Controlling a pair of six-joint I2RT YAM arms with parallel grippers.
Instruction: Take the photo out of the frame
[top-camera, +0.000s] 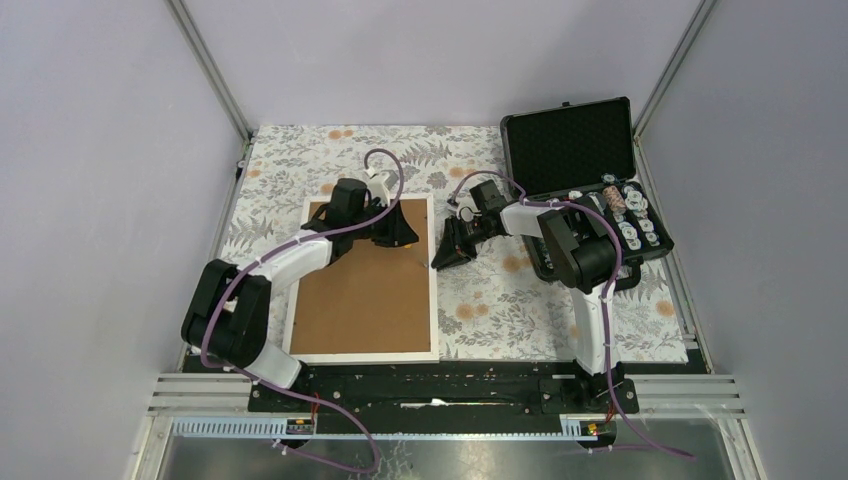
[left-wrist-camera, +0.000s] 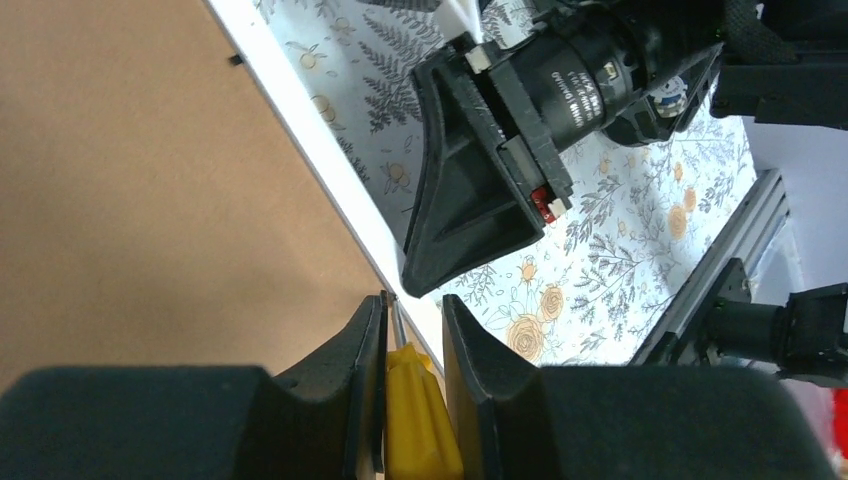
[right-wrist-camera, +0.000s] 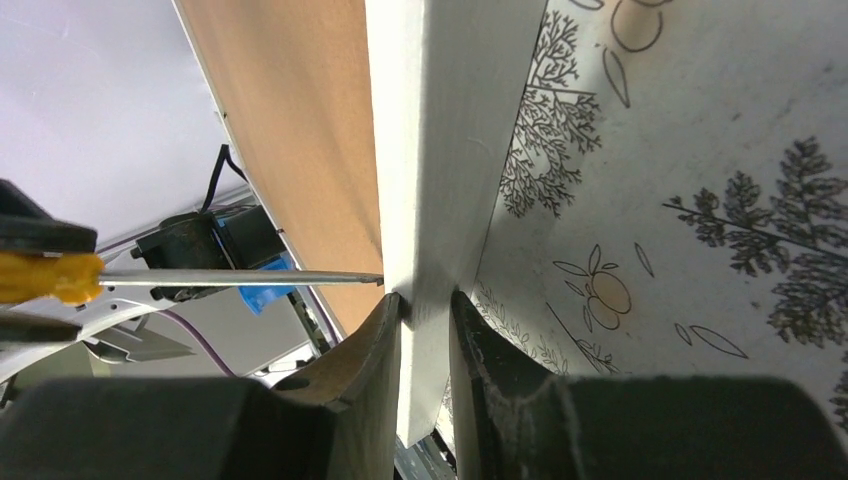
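Observation:
The picture frame (top-camera: 434, 315), white-rimmed with a brown backing board (top-camera: 365, 300), lies back side up on the table. My left gripper is part open around the yellow handle of a screwdriver (left-wrist-camera: 418, 415), whose thin shaft points at the rim's inner edge. In the right wrist view the screwdriver's tip (right-wrist-camera: 370, 279) meets the board's edge beside the white rim (right-wrist-camera: 425, 190). There my right gripper is shut on that rim, one finger on each side. A small dark tab (left-wrist-camera: 237, 60) shows farther along the inner edge. The photo is hidden.
An open black case (top-camera: 570, 150) with several round white-and-dark parts stands at the back right, behind the right arm. Patterned cloth (top-camera: 480, 330) right of the frame is clear. Both grippers are close together at the frame's right edge.

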